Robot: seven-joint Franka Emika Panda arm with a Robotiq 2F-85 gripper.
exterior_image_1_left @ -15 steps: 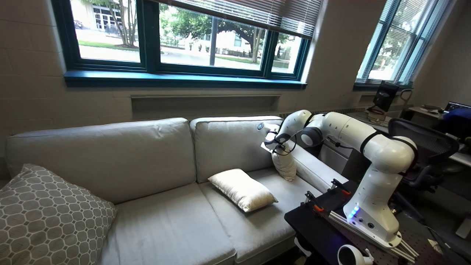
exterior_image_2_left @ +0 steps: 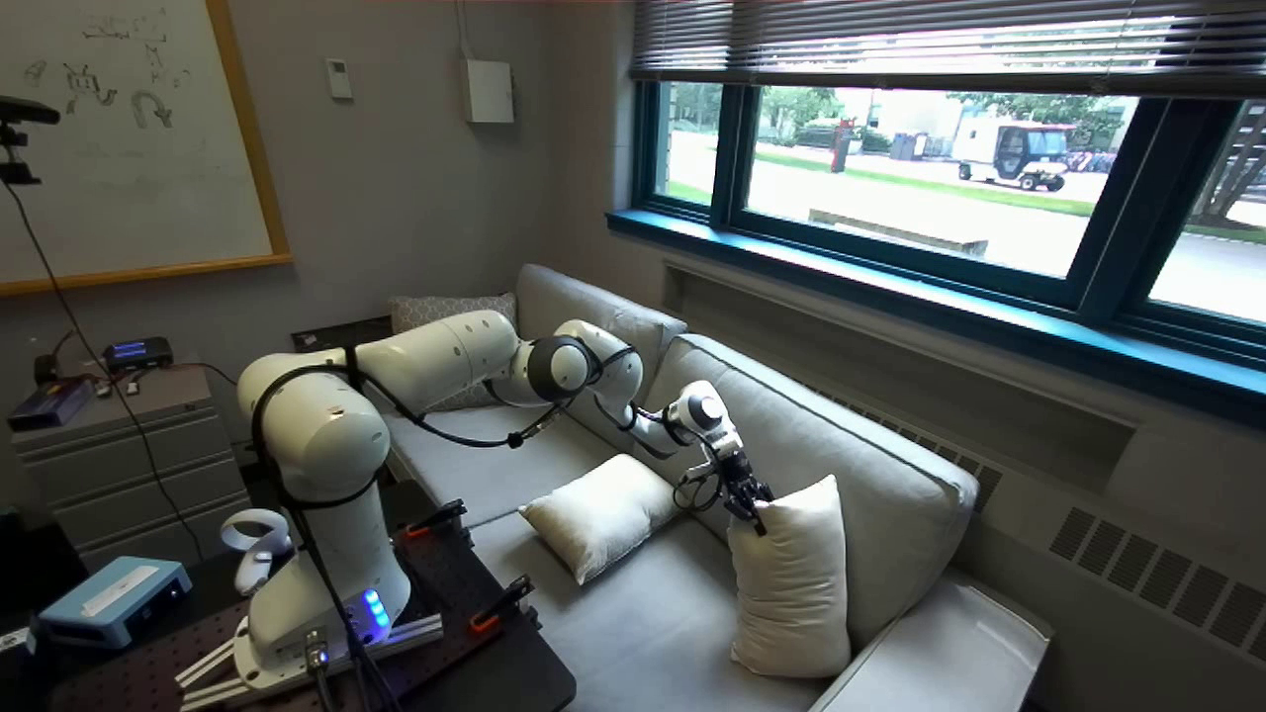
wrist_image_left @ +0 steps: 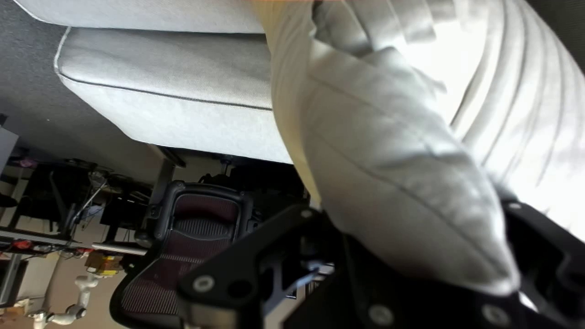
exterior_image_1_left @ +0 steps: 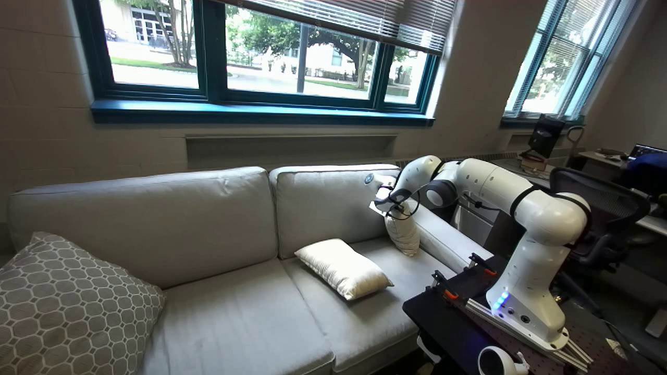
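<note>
A cream pillow (exterior_image_2_left: 797,587) stands upright on the sofa seat, near the armrest and against the backrest. My gripper (exterior_image_2_left: 760,508) is shut on its upper corner. Up close in the wrist view, the pillow's corner (wrist_image_left: 417,181) reaches down between the black fingers, and its tip covers part of the gripper. Exterior view 1 shows the same pillow (exterior_image_1_left: 403,234) partly hidden behind my wrist. A second cream pillow (exterior_image_1_left: 344,269) lies flat on the right seat cushion, apart from the gripper.
At the sofa's far left leans a grey patterned pillow (exterior_image_1_left: 75,306). The left seat cushion (exterior_image_1_left: 237,319) is bare except for the grey patterned pillow. My base stands on a black table (exterior_image_1_left: 431,312) with orange-black clamps, close to the sofa's front. Behind the armrest is an office chair (exterior_image_1_left: 600,206).
</note>
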